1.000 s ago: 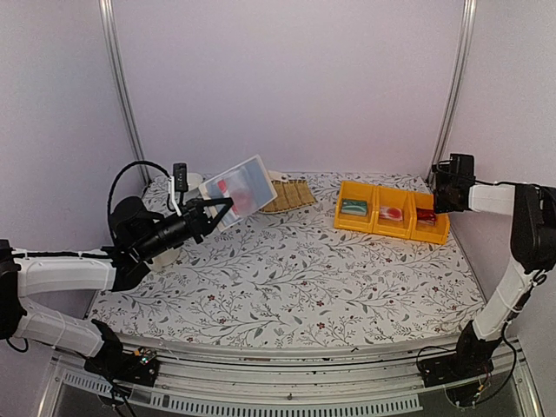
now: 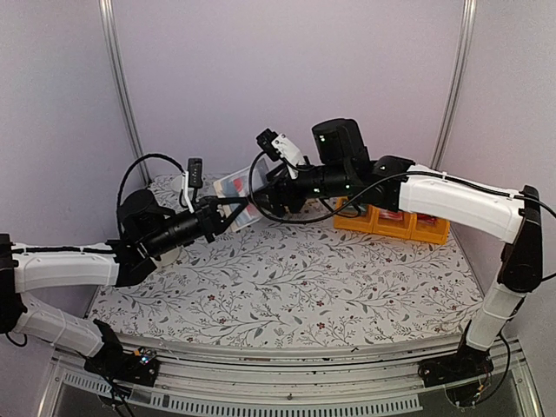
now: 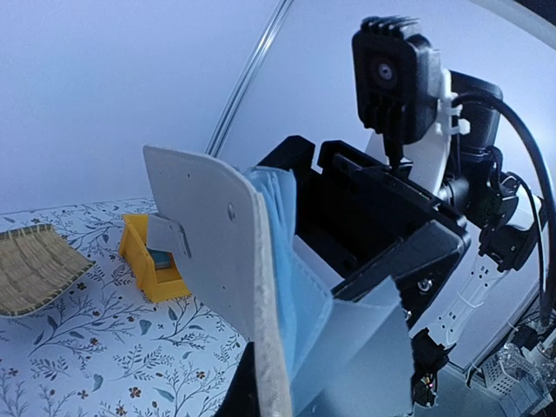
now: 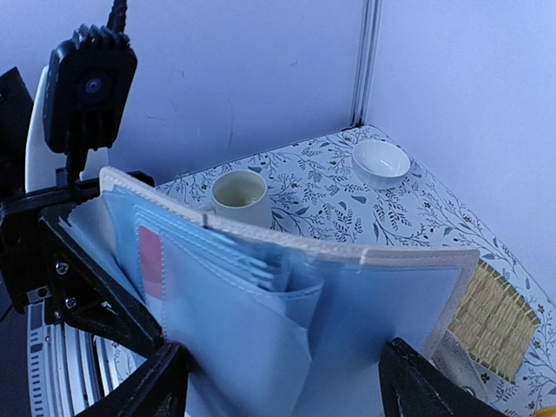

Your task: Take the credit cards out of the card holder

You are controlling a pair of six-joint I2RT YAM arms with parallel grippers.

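Note:
My left gripper (image 2: 233,211) is shut on the card holder (image 2: 237,185), which it holds up above the table. In the left wrist view the holder's white cover (image 3: 208,230) stands tilted, with bluish clear sleeves (image 3: 287,252) fanned out beside it. A red patch (image 4: 150,261) shows through one sleeve in the right wrist view; separate card edges are hard to make out. My right gripper is open at the holder's sleeves, its black fingers (image 4: 152,387) apart with sleeve visible between them. Contact cannot be told.
Orange bins (image 2: 395,223) stand at the back right, partly behind the right arm. A white mug (image 4: 241,195), a white bowl (image 4: 380,163) and a woven mat (image 4: 493,320) are on the patterned table. The table's front and middle are clear.
The right arm has swung from the far right, over the bins, leftward to the held card holder. My left gripper has shifted slightly right, still holding the holder.

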